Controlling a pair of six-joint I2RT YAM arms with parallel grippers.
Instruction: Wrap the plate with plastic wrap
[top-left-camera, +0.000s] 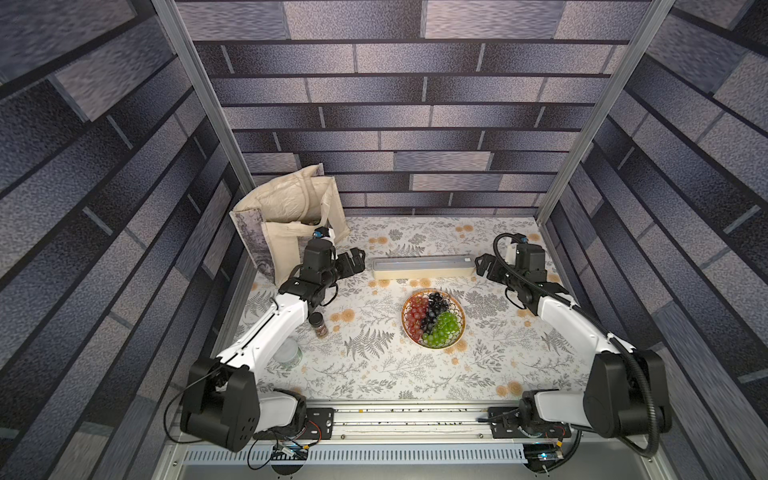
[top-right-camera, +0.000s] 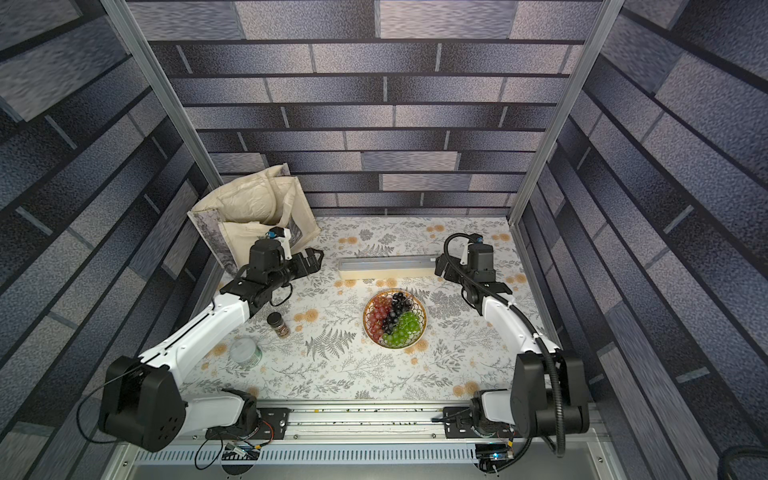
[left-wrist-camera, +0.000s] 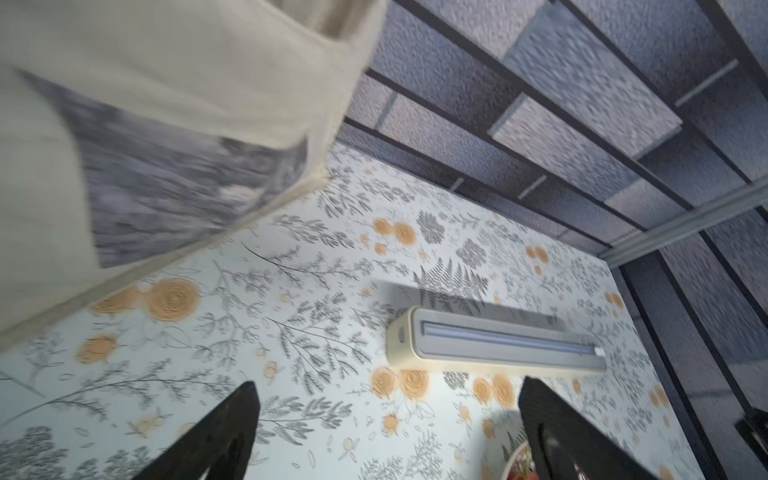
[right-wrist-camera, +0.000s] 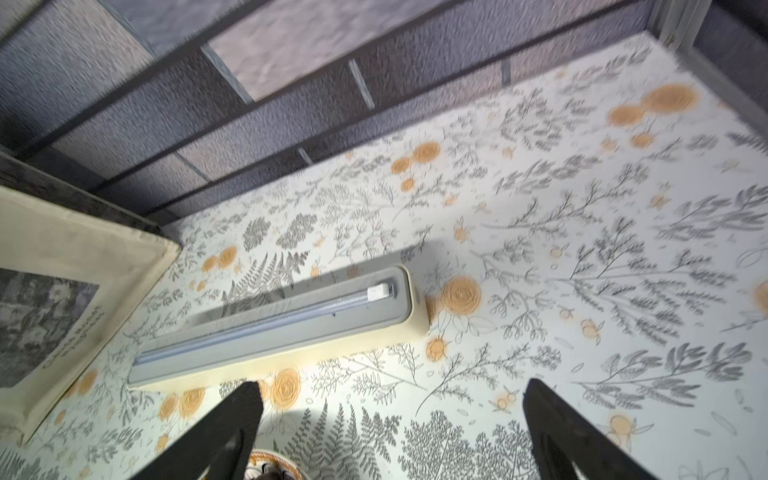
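A patterned plate (top-left-camera: 461, 309) with red, black and green grapes (top-left-camera: 441, 328) rests uncovered at mid-table. Behind it lies the long cream plastic wrap box (top-left-camera: 424, 266), its grey top carrying a slide track with a small white cutter (right-wrist-camera: 379, 292) near the right end. My left gripper (top-left-camera: 359, 262) is open off the box's left end, nothing between its fingers. Off the right end, my right gripper (top-left-camera: 482, 267) is likewise open and empty. Both wrist views show the box (left-wrist-camera: 496, 344) beyond the spread fingers (right-wrist-camera: 216, 432); the plate is mostly cut off there.
A cream tote bag (top-left-camera: 280, 216) stands at the back left, close behind my left arm. A dark-capped spice jar (top-right-camera: 277, 324) and a clear glass container (top-right-camera: 245, 352) are at the left. Table ahead of the plate is clear.
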